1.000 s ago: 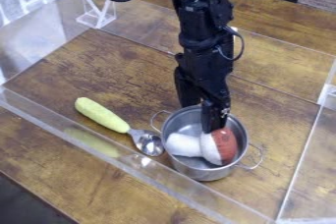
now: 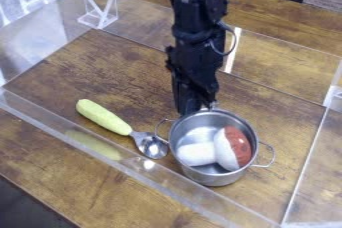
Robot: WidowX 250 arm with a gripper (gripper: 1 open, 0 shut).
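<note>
A steel pot [image 2: 201,175] with two wire handles sits at the lower right, holding white pieces [image 2: 198,153] and a red-and-white piece [image 2: 235,144]. My black gripper [image 2: 195,102] is above the pot's back rim, slightly left of its middle; its fingertips are dark and hard to make out, with nothing visible held. To the left lies a metal spoon or scoop [image 2: 151,146] with a pale yellow handle.
The wooden table [image 2: 80,67] is clear at the back left. Transparent walls or strips border the work area along the front, right and back.
My gripper has risen out of the pot and shifted left toward its back rim. The pieces inside the pot have shifted slightly.
</note>
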